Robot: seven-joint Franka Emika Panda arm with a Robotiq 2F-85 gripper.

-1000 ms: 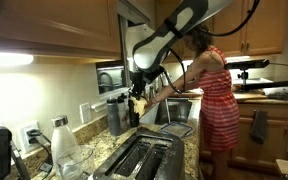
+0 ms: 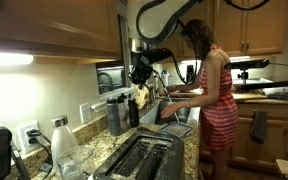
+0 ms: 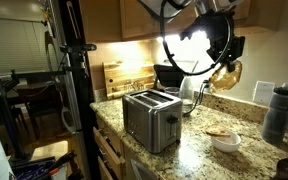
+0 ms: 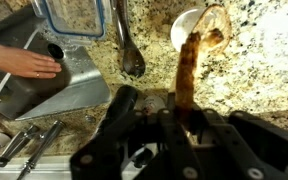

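A browned slice of bread (image 3: 226, 77) hangs in the air above the counter, with my gripper (image 3: 231, 62) shut on its upper edge. In the wrist view that slice (image 4: 187, 72) appears nearly edge-on, running out from between the fingers. Below it on the counter are a white bowl (image 3: 225, 142) and another piece of bread (image 3: 219, 132) just behind the bowl's rim; from above, this piece (image 4: 217, 27) overlaps the bowl's side. A silver toaster (image 3: 152, 124) stands left of the bowl, apart from the held slice.
Dark bottles (image 3: 278, 112) stand near the wall. A dark spoon (image 4: 131, 58) and a clear container (image 4: 76, 18) lie on the speckled counter. One person (image 2: 220, 90) in a red dress reaches toward the sink (image 4: 59, 85). Cabinets (image 2: 49, 25) hang overhead.
My gripper has risen with the bread slice, from low over the counter to higher up. The person has straightened up a little and drawn her hand back over the sink.
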